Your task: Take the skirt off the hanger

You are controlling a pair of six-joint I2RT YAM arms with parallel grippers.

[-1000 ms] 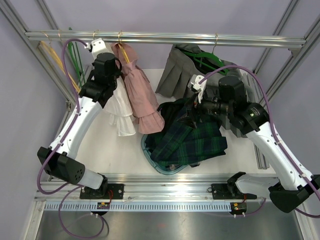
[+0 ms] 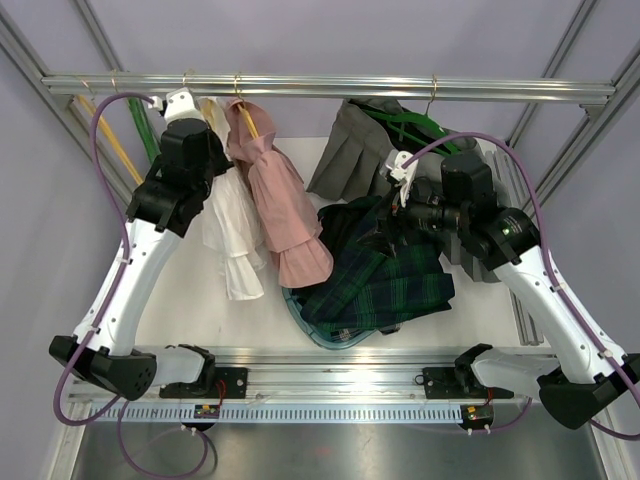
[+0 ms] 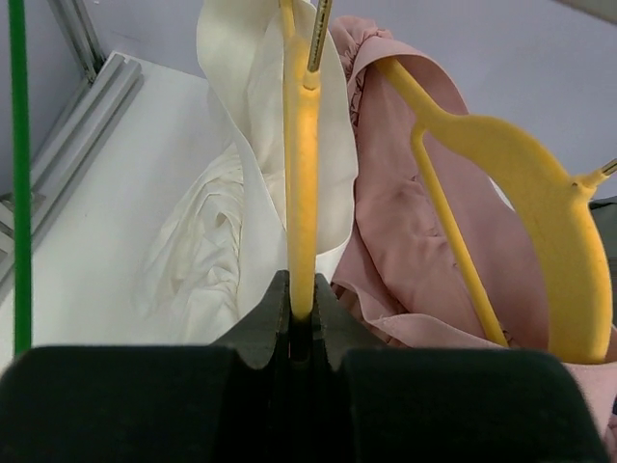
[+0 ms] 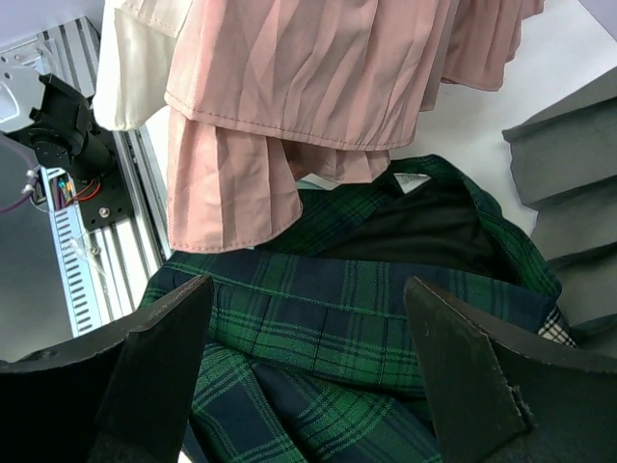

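My left gripper is shut on a yellow hanger (image 3: 302,164) that carries a white skirt (image 3: 260,125); in the top view the white skirt (image 2: 235,240) hangs from the rail just right of the left arm. A pink skirt (image 2: 285,220) on another yellow hanger hangs beside it, also seen close in the right wrist view (image 4: 299,68). My right gripper (image 2: 395,215) stands open over the dark plaid clothes, lower than the pink skirt's top, with nothing between its fingers.
The rail (image 2: 330,87) spans the frame. Green hangers are at the left; grey skirts (image 2: 345,150) hang at the right. A blue basket (image 2: 325,336) with plaid clothes (image 2: 380,285) sits on the white floor below.
My left arm has moved left and toward the front, carrying the hanger along, and the white and pink skirts now hang lower in the top view. The right arm is unmoved.
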